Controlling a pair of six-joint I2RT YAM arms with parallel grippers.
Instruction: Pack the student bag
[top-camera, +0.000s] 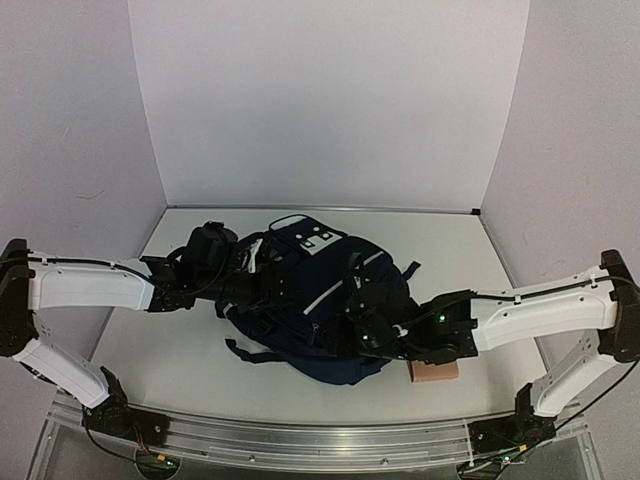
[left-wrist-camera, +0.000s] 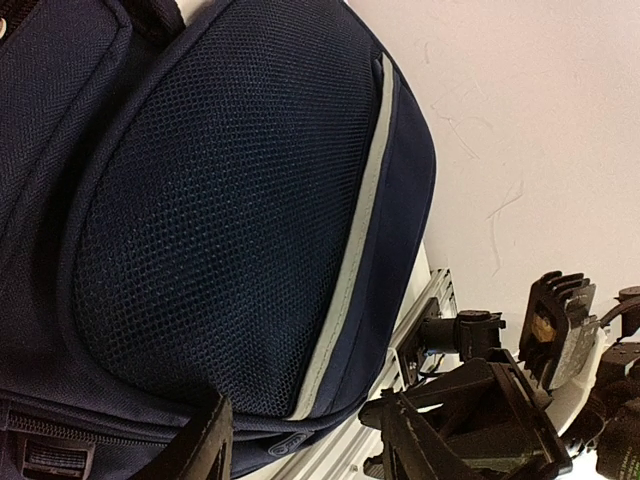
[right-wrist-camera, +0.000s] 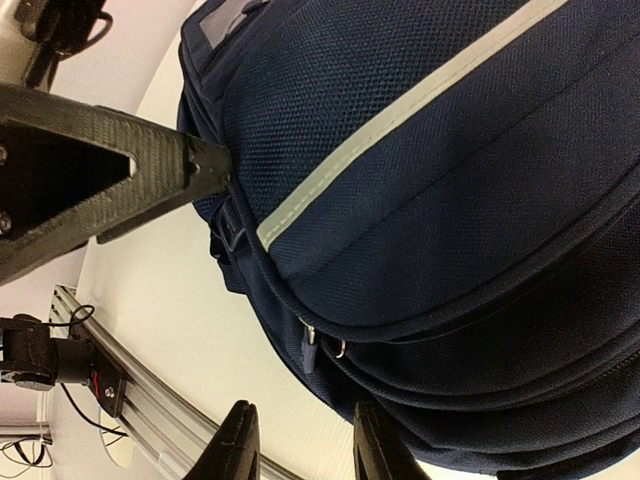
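Observation:
A navy backpack (top-camera: 338, 368) with pale reflective strips lies in the middle of the table. Over its left part is my left gripper, its fingers apart, with the lower edge of the mesh pocket (left-wrist-camera: 230, 200) and a zipper beyond them. My right gripper hangs over the bag's near right part, fingers also apart and nothing visible between them. A small zipper pull (right-wrist-camera: 310, 350) shows on the bag's seam just beyond those fingertips. The tan wallet (top-camera: 433, 372) lies right of the bag, partly covered by my right arm.
White walls (top-camera: 330, 100) close off the back and both sides. A metal rail (top-camera: 300, 425) runs along the table's front edge. Both arms reach close together over the bag; bare table lies at front left and back right.

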